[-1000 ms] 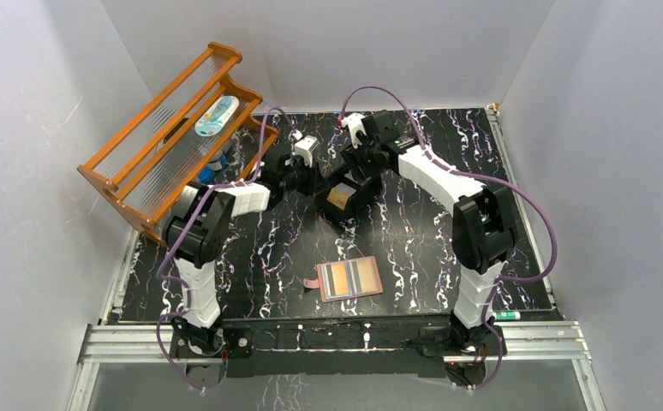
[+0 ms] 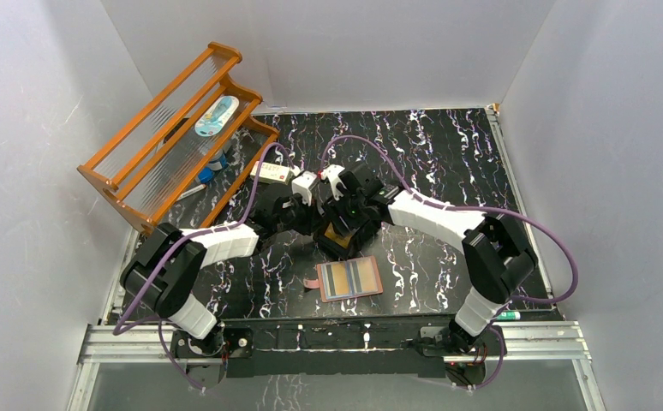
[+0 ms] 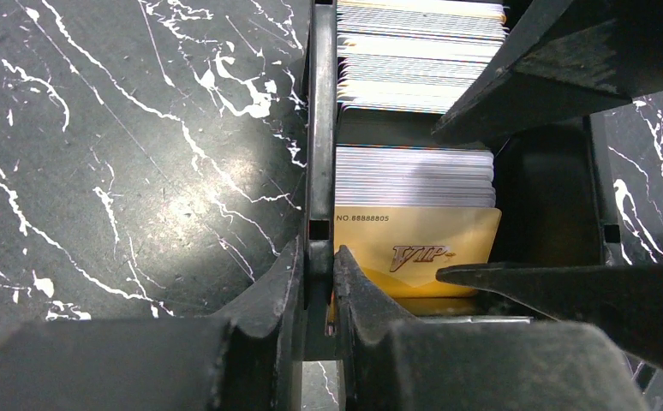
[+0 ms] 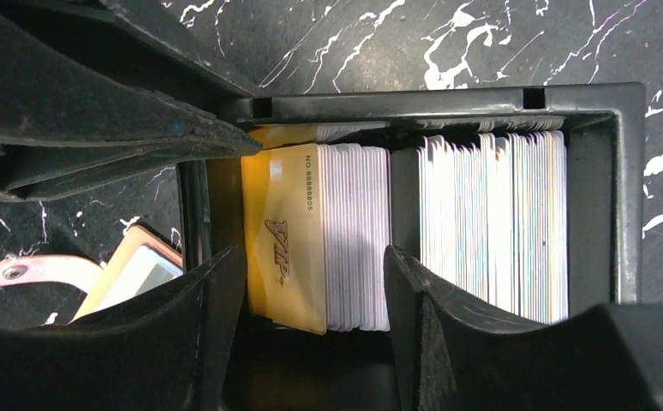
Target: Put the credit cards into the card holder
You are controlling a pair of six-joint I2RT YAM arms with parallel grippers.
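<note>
A black box (image 2: 337, 251) holds two groups of upright credit cards, parted by a divider. The front group has a gold VIP card (image 3: 414, 248) on its near face and pale cards (image 4: 358, 235) behind it. My left gripper is shut on the side wall of the box. Over the front group stands my right gripper, open, one fingertip at the gold card's side and the other past the pale cards; whether they touch the cards I cannot tell. In front of the box lies the card holder (image 2: 379, 290), opened flat with clear sleeves and a pink strap (image 2: 311, 283).
A wooden rack (image 2: 110, 186) stands at the back left, with a white box (image 2: 271, 173) beside it. The second card group (image 4: 495, 223) fills the rear of the black box. To the right, the marbled table is largely clear.
Both grippers and the black box have come forward, the box from the table's middle to just behind the card holder. My right gripper has since moved left and lower over the front cards.
</note>
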